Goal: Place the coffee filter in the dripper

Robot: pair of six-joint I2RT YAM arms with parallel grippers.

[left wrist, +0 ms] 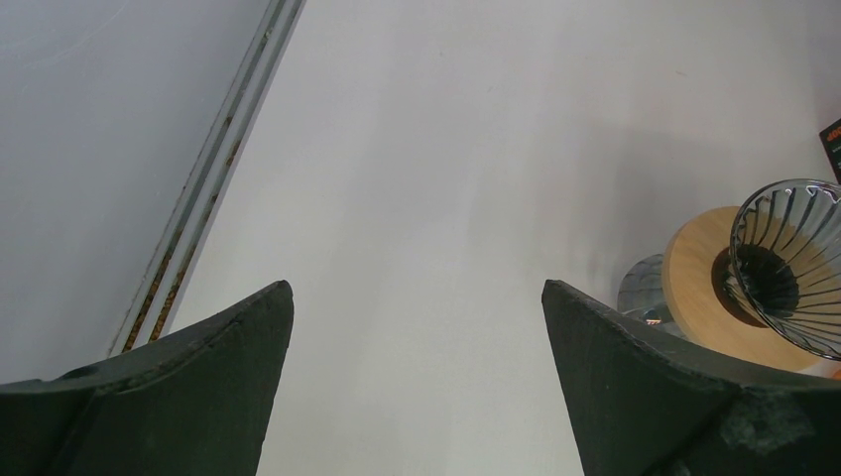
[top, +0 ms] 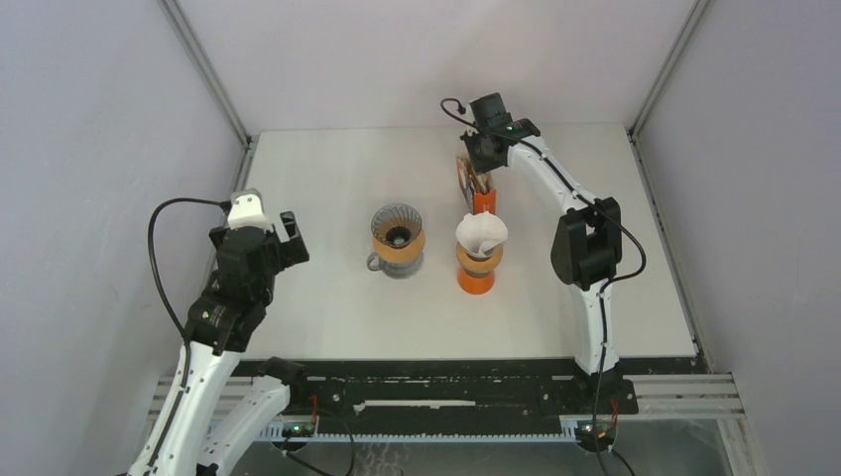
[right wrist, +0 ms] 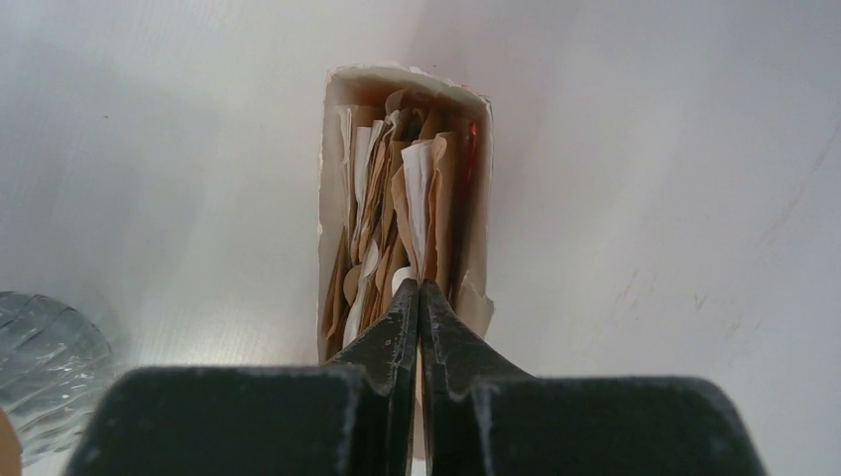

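In the right wrist view, a box (right wrist: 334, 129) stands packed with folded brown and white paper filters. My right gripper is shut inside its opening. The sheets of one coffee filter (right wrist: 418, 188) draw together right at its fingertips and look pinched there; its lower part is hidden. A clear ribbed dripper (top: 397, 220) with a wooden collar sits on a glass jug at mid table. My left gripper is open and empty, to the left of that dripper.
A dripper (top: 482, 232) with a wooden collar and a white paper filter in it stands on an orange base (top: 476, 283), just in front of the filter box. The table is bare at the front and on the right.
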